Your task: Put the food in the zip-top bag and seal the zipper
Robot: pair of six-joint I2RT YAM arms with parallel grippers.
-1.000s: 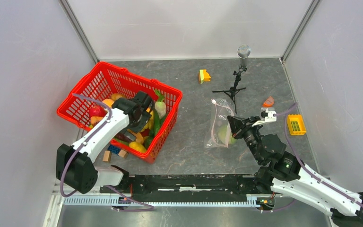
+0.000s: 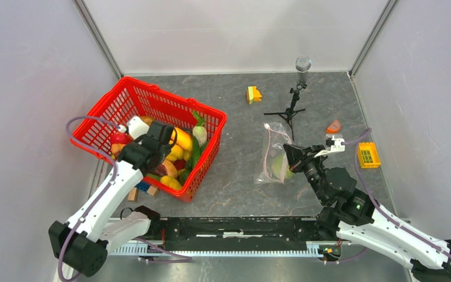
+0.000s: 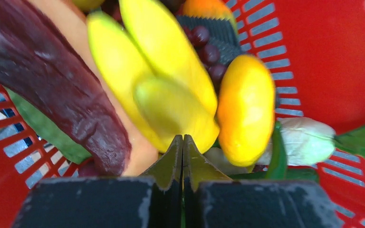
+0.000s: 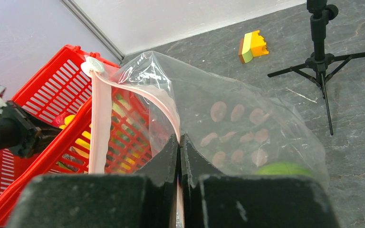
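Observation:
The clear zip top bag (image 4: 247, 118) has a pink zipper strip (image 4: 138, 89) and a white slider (image 4: 92, 65). My right gripper is shut on the edge of the bag, whose mouth gapes to the left. A green item (image 4: 284, 168) shows through the plastic at the bottom. Over the red basket (image 2: 220, 138), my left gripper is shut, with nothing visible between its fingers. Below it lie yellow bananas (image 3: 171, 61), a mango-like fruit (image 3: 247, 109), a dark red long item (image 3: 47, 71) and a white-and-green vegetable (image 3: 309, 141).
Behind the bag stands a black tripod (image 2: 294, 106) with a microphone-like head. A yellow toy piece (image 2: 253, 94), an orange piece (image 2: 333, 126) and a small yellow basket (image 2: 368, 154) lie apart. Bare floor separates the red basket from the bag.
My left arm has drawn back toward the left, uncovering more of the yellow fruit in the basket. My left gripper has just closed at the bananas without catching hold of any. The right arm and the bag have stayed in place.

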